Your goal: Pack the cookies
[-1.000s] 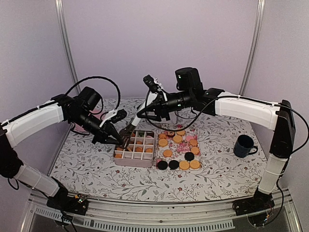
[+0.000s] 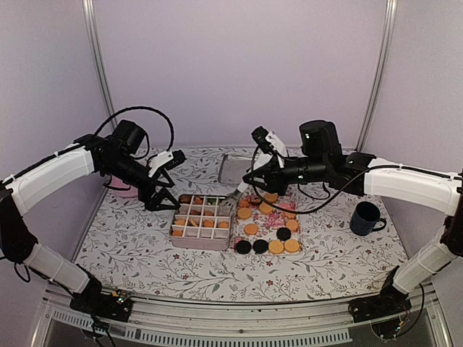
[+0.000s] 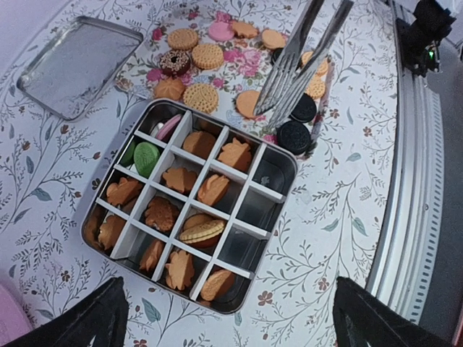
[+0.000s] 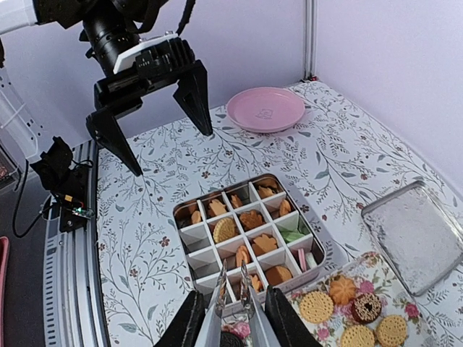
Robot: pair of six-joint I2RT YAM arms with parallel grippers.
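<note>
A compartmented box [image 2: 200,241] holds assorted cookies, among them green, pink and brown ones, with some compartments at one side empty. My right gripper is shut on metal tongs [image 3: 288,79], which hang over the box's right edge beside a floral mat [image 2: 268,231] of loose round cookies, orange, pink and black. Nothing shows between the tong tips. My left gripper [image 2: 163,201] is open at the box's left, above it, with its fingers empty.
An empty metal tray [image 3: 79,65] lies behind the box. A pink plate [image 4: 265,108] is at the back left. A dark mug [image 2: 365,219] stands at the right. The table in front is clear.
The right arm with the tongs has moved rightward, from over the box's left part to its right edge. The left gripper has drawn slightly back to the left.
</note>
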